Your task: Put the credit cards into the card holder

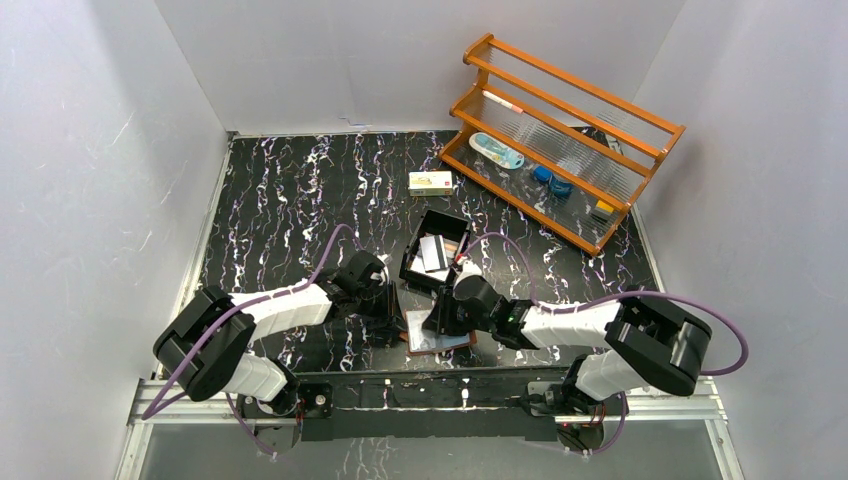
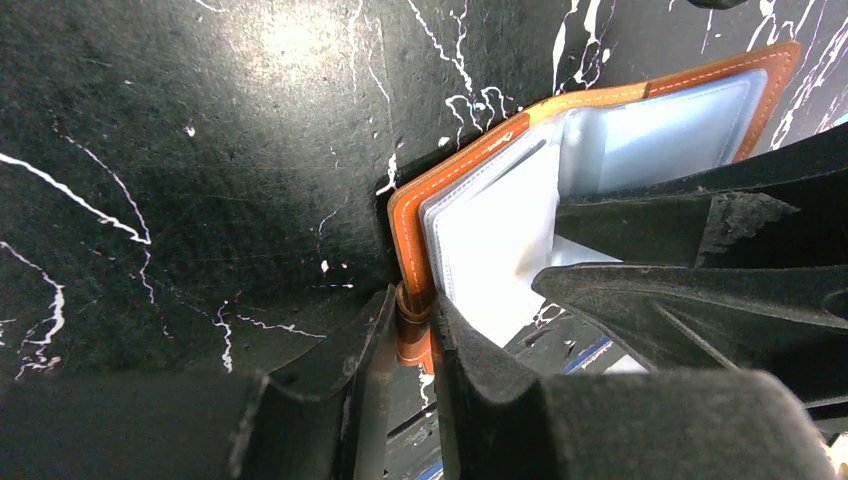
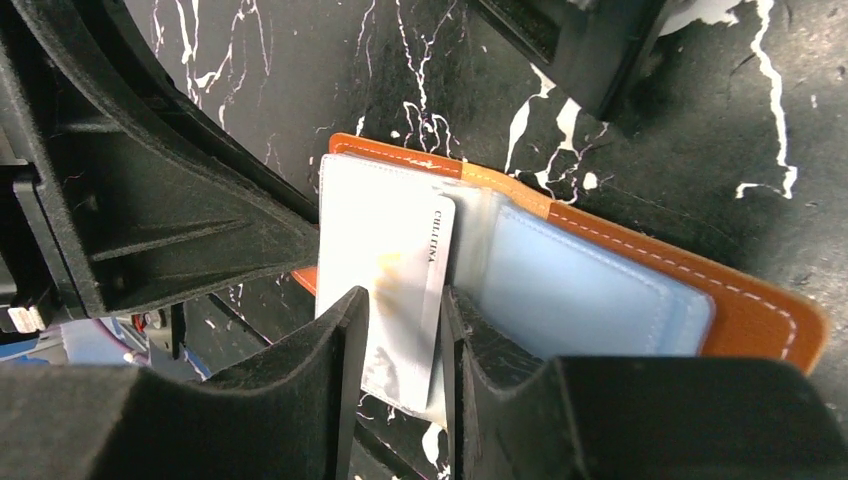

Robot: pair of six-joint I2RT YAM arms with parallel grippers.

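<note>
An orange-edged card holder (image 2: 678,80) with clear sleeves lies open at the table's front centre. My left gripper is shut on its orange edge. My right gripper is over the holder at a white card (image 3: 390,255), which lies in or on the end sleeve; its fingers are part open, one on the card, the other by the card's edge. Whether the card is fully inside the sleeve I cannot tell. In the top view both grippers (image 1: 390,315) largely cover the holder.
A black box (image 1: 410,250) with more cards stands just behind the holder. A small carton (image 1: 430,183) lies farther back. A wooden rack (image 1: 560,80) with assorted items fills the back right. The back left of the table is clear.
</note>
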